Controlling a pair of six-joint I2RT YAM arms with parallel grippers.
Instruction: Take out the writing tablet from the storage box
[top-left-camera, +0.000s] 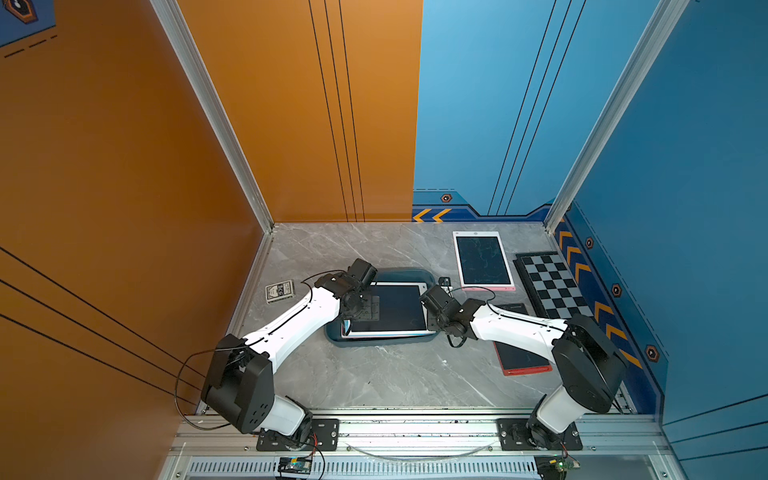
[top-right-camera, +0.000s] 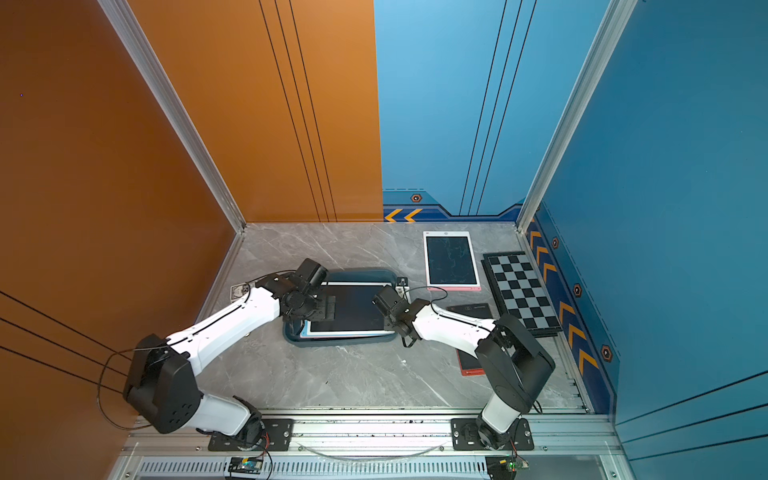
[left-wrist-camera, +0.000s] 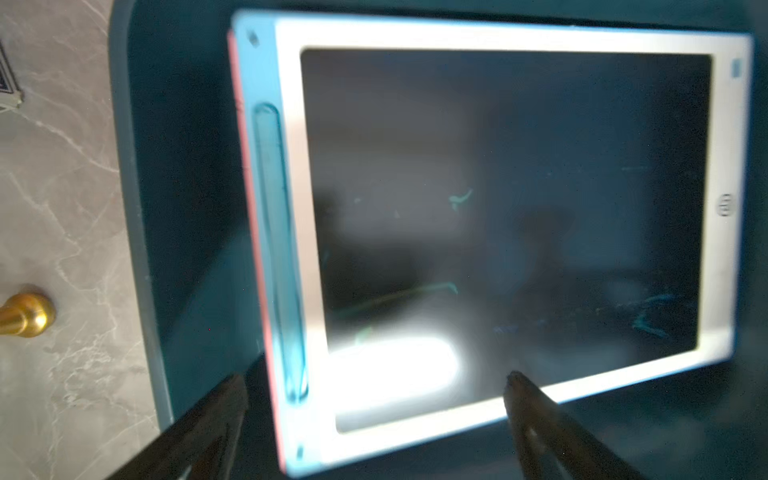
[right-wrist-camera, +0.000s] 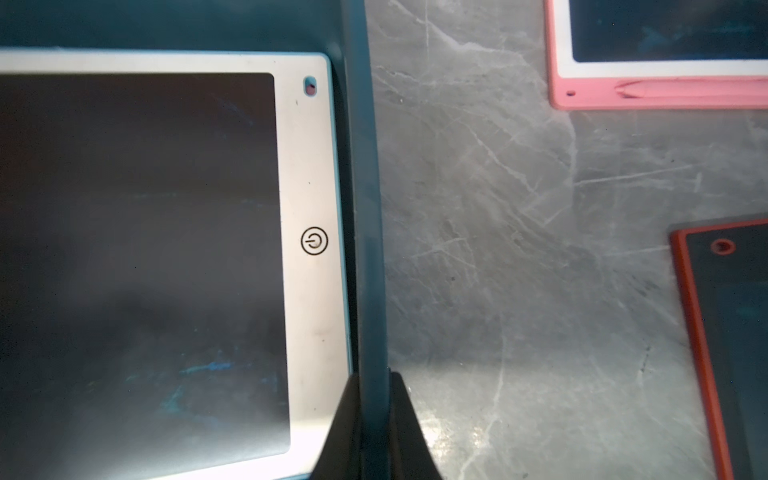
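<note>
A white-framed writing tablet (left-wrist-camera: 512, 200) with a light blue edge and dark screen lies in the dark teal storage box (right-wrist-camera: 365, 176). Its left end is raised, with a pink edge showing. Over the tablet's lower-left part, my left gripper stands open, fingers wide apart and nothing held between them. At the box's right side, my right gripper is shut on the thin rim, one finger on each side of it. The top left view shows both arms reaching over the box, partly covering the tablet (top-left-camera: 396, 304).
Right of the box lie a pink-edged tablet (top-left-camera: 482, 260), a red-edged dark tablet (top-left-camera: 524, 358) and a checkered board (top-left-camera: 556, 286). A small card box (top-left-camera: 280, 291) sits to the left, and a brass knob (left-wrist-camera: 30, 313) shows near the box. The front tabletop is clear.
</note>
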